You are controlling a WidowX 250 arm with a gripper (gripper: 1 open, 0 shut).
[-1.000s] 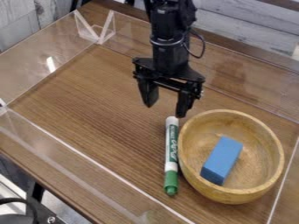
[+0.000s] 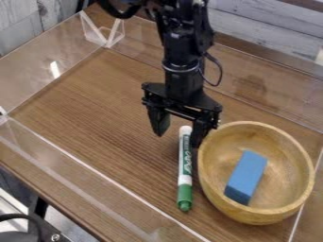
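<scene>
My black arm comes down from the top centre, its gripper (image 2: 178, 128) open over the far end of a white marker with a green cap (image 2: 184, 170), which lies lengthwise on the wooden table (image 2: 89, 123). To the right sits a round tan bowl (image 2: 288, 170) holding a blue block (image 2: 245, 178). The gripper's right finger is close to the bowl's upper left rim.
The left and middle of the table are clear. A clear plastic edge runs along the left side, and a pale wall stands at the back right.
The gripper has moved slightly down toward the upper end of the marker and the bowl. The marker looks unmoved, but the bowl and block have shifted slightly right.
</scene>
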